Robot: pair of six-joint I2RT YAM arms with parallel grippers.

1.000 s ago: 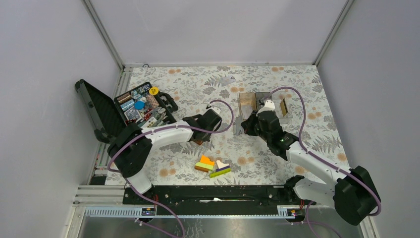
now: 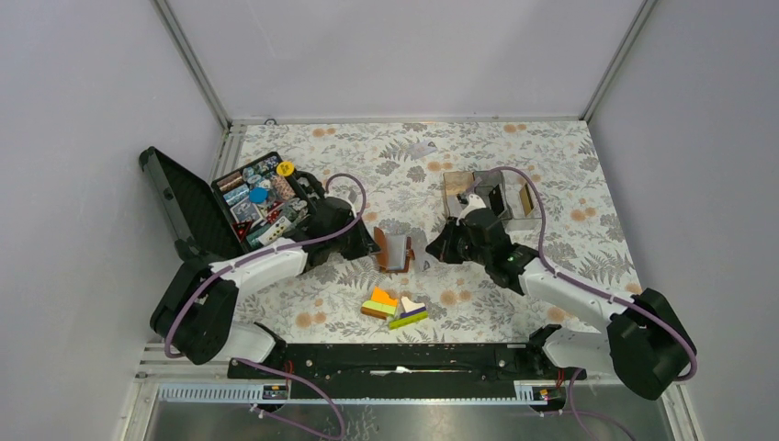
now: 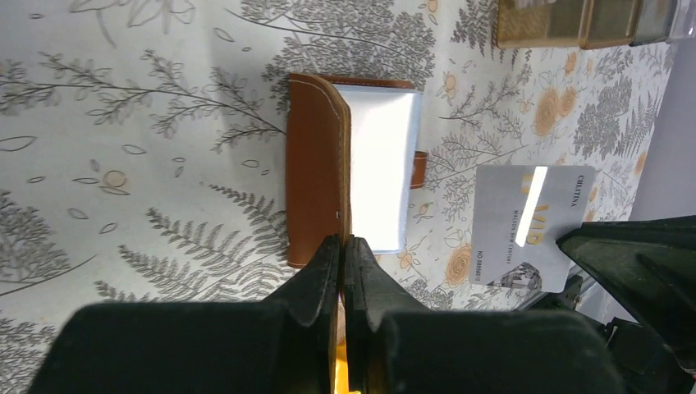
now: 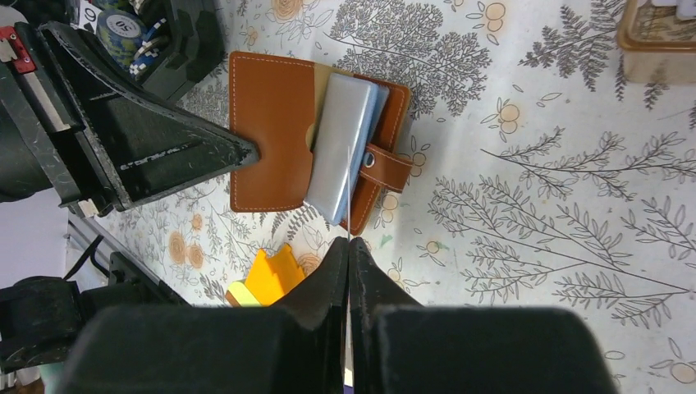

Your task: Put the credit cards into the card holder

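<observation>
The brown leather card holder [image 2: 396, 257] lies open at the table's middle, showing clear sleeves [image 3: 379, 160]. My left gripper is shut on the holder's leather flap [image 3: 314, 164]. A silver credit card [image 3: 510, 222] stands at the tip of my right gripper, seen flat in the left wrist view and edge-on in the right wrist view. That gripper is shut on the card, just to the right of the holder.
An open black case [image 2: 188, 207] full of small items is at left. A compartment box [image 2: 537, 211] stands at back right. Coloured blocks [image 2: 390, 312] lie in front of the holder.
My left gripper has moved left, and the holder now shows more upright in the top view. My right gripper has moved left toward the holder with the card.
</observation>
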